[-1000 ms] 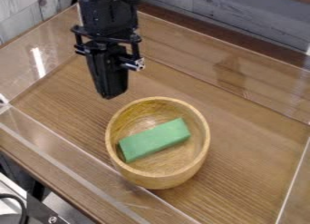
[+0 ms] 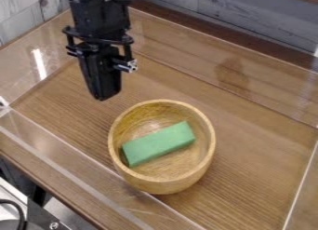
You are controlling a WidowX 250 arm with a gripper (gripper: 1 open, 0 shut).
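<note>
My gripper [image 2: 106, 85] hangs at the upper left of the camera view, a black arm above the wooden surface; whether its fingers are open or shut is unclear. Below and to its right sits a round tan bowl [image 2: 194, 164] holding a green block [image 2: 159, 142], which lies tilted diagonally inside it. The gripper is apart from both.
The wooden table [image 2: 248, 85] is clear to the right and behind the bowl. A pale wall [image 2: 267, 15] runs along the back, and dark cables show at the lower left edge.
The gripper has shifted slightly left over the last second. The bowl and green block look unchanged.
</note>
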